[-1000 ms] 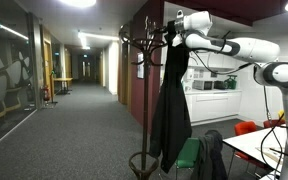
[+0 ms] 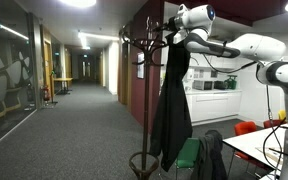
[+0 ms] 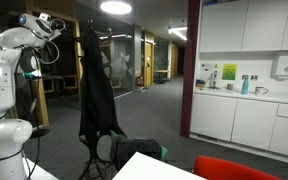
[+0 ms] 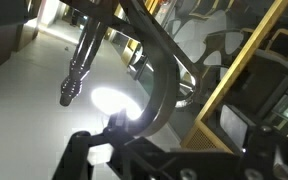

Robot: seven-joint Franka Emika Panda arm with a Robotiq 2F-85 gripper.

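Note:
A long black coat hangs from a dark coat rack and reaches nearly to the rack's base. In exterior view 2 the coat hides much of the rack's pole. High up beside the hooks is my gripper, close to the coat's top. The wrist view has a curved rack hook right in front of my open gripper. Its fingertips stand wide apart, and no cloth shows between them. Whether the gripper touches the rack cannot be told.
A white table stands in front, with a red chair beside it. Dark cloth drapes over a chair near the rack. White cabinets line the far wall. The carpeted corridor is clear.
The wrist end of my arm has risen and tilted slightly near the rack's top. Coat and rack look unchanged.

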